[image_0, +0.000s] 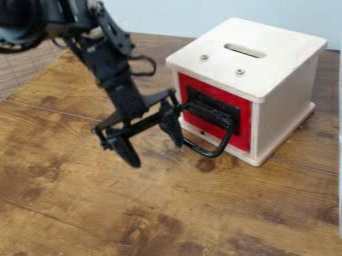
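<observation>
A pale wooden box (287, 110) with a slot on top stands on the wooden table (160, 220). Its front has a red panel (239, 105) with a black fitting and a black bar handle (201, 148) sticking out low toward the left. My black gripper (150, 145) hangs in front of the box, to the left of the handle, fingers pointing down and apart, with nothing seen between them. Its right finger is close to the handle; whether they touch I cannot tell.
A white wall runs behind the box and along the right edge. The table's front and left parts are clear.
</observation>
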